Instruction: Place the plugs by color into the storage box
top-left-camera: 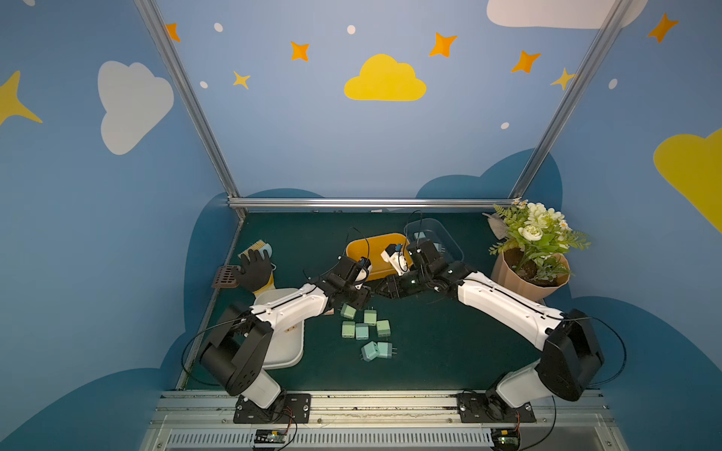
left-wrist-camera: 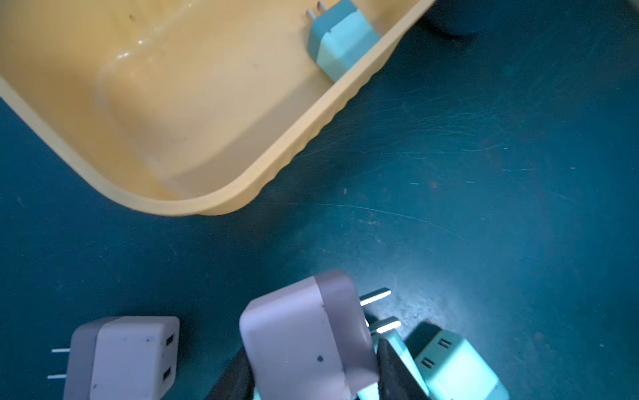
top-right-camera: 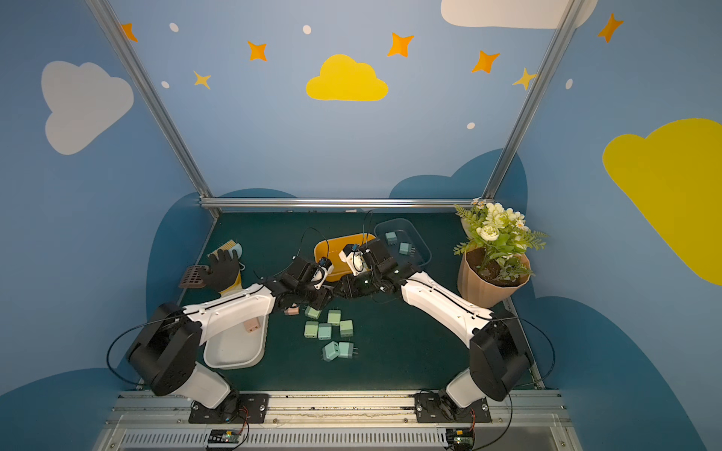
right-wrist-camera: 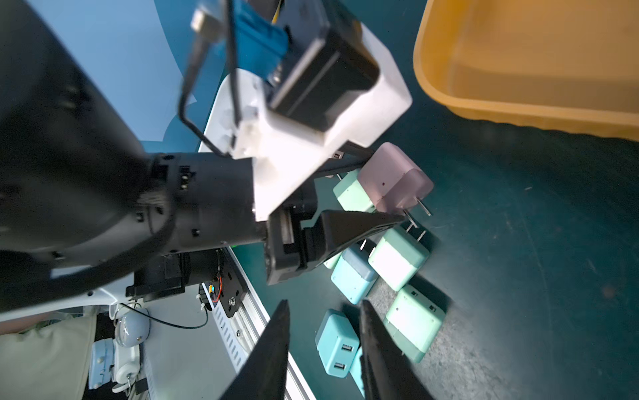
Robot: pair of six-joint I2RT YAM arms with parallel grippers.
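A pinkish plug (left-wrist-camera: 293,333) with two prongs is between the fingers of my left gripper, raised over the table. In the right wrist view that plug (right-wrist-camera: 392,173) sits at the left gripper's fingertip. My right gripper stands part open and empty, close to the left one. Green plugs (top-right-camera: 334,317) and bluish plugs (top-right-camera: 346,350) lie grouped on the table below. Another pink plug (top-right-camera: 291,309) lies left of them. The yellow box (left-wrist-camera: 166,205) holds a blue plug (left-wrist-camera: 342,41). Inside the clear bluish box (top-right-camera: 422,239) are two blue plugs (top-right-camera: 404,248).
A white box (top-right-camera: 225,363) with a pink plug (top-right-camera: 251,324) inside stands under the left arm. A flower pot (top-right-camera: 489,282) is at the right, a black glove (top-right-camera: 221,271) at the left. The front right of the table is clear.
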